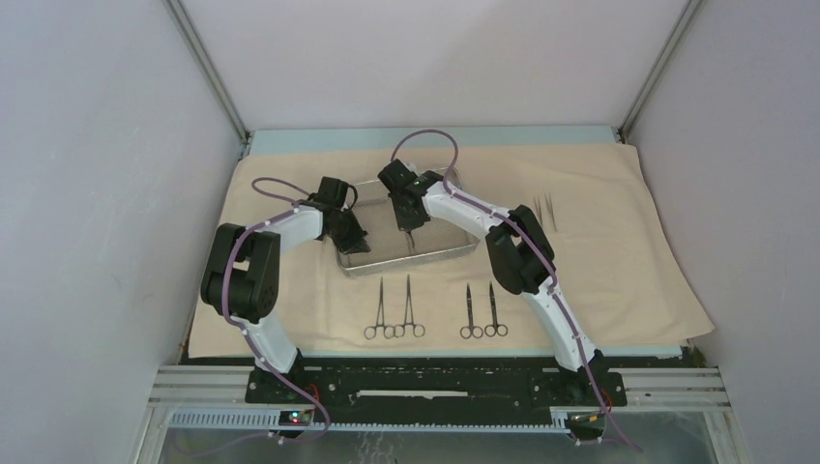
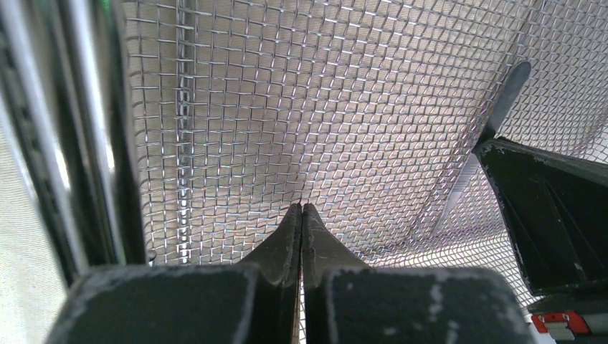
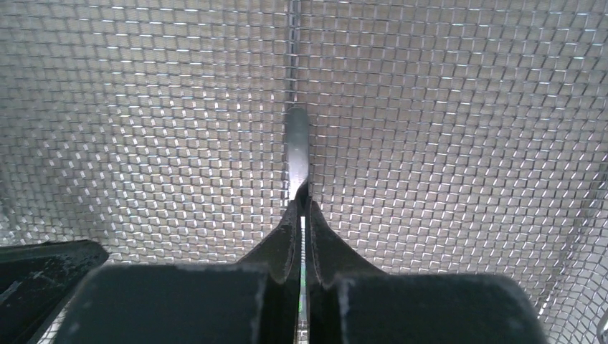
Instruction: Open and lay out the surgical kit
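Observation:
A wire-mesh tray [image 1: 392, 263] stands on the beige cloth. In it lies a slim metal scalpel handle, seen also as a slanting handle [image 2: 510, 89] in the left wrist view. My right gripper is shut, its tips right over the handle and hiding part of it; whether they touch it I cannot tell. Inside the tray's left side, my left gripper is shut above bare mesh, nothing visible between its fingers. In the top view no other instrument shows in the tray.
Two clamps [image 1: 409, 309] and two pairs of scissors [image 1: 471, 314] lie on the cloth in front of the tray. Thin tweezers [image 1: 550, 213] lie to the right, beyond the right arm. Cloth farther right is clear. Both arms share the tray's space closely.

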